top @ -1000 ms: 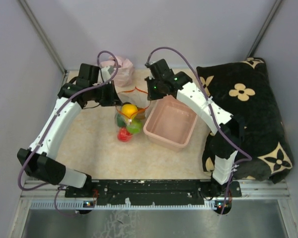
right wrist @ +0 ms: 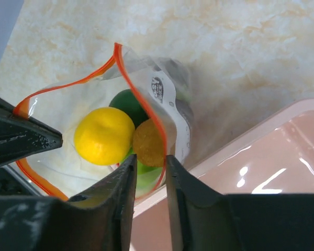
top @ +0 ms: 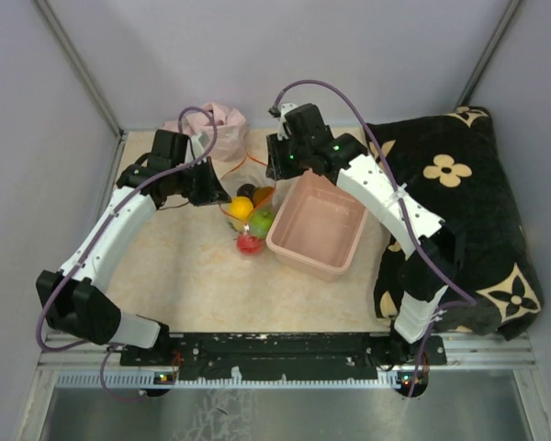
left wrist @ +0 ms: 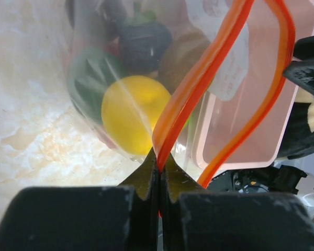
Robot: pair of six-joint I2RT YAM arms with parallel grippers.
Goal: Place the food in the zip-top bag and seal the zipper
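The clear zip bag (right wrist: 170, 94) with an orange zipper stands upright, holding a yellow fruit (left wrist: 133, 115), a brown round item (right wrist: 149, 144), green pieces (top: 260, 223) and a red one (top: 249, 243). My left gripper (top: 222, 198) is shut on the bag's orange rim in the left wrist view. My right gripper is at the opposite side of the bag's mouth, its fingers apart around the rim's edge in the right wrist view; whether they touch it I cannot tell.
A pink plastic tub (top: 314, 237) stands just right of the bag. A crumpled pink bag (top: 220, 124) lies at the back. A dark flowered cushion (top: 450, 220) fills the right side. The front left of the table is clear.
My left gripper has moved slightly down, the right one up. The bag's mouth has shifted, and its contents sit slightly further right.
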